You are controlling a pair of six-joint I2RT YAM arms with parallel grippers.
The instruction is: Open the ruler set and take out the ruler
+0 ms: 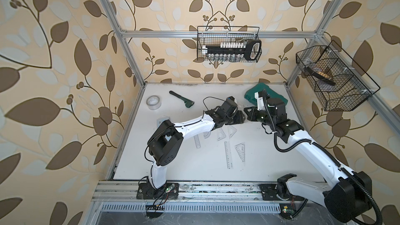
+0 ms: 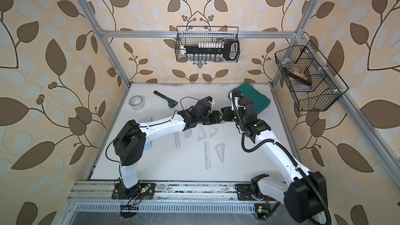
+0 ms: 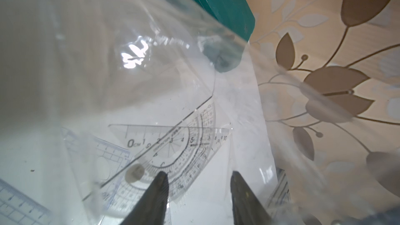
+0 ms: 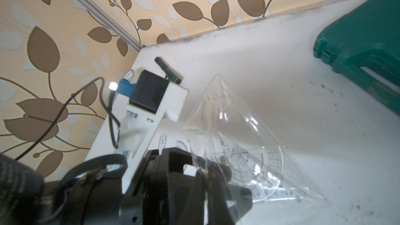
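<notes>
A clear plastic pouch [image 4: 258, 141] with rulers, protractor and triangles seen inside or through it hangs between my grippers above the mid table. My right gripper is shut on the pouch's film. My left gripper has its fingers apart inside or behind the film, facing the right one; whether film lies between them is unclear. A straight ruler [image 1: 228, 155], a triangle [image 1: 240, 150] and several other drawing pieces lie loose on the table below.
A green case [image 2: 258, 100] lies at the back right, a green tool [image 1: 181, 98] and tape roll [image 1: 153, 102] at the back left. Wire baskets [image 1: 228, 45] hang on the walls. The front right of the table [image 1: 275, 162] is clear.
</notes>
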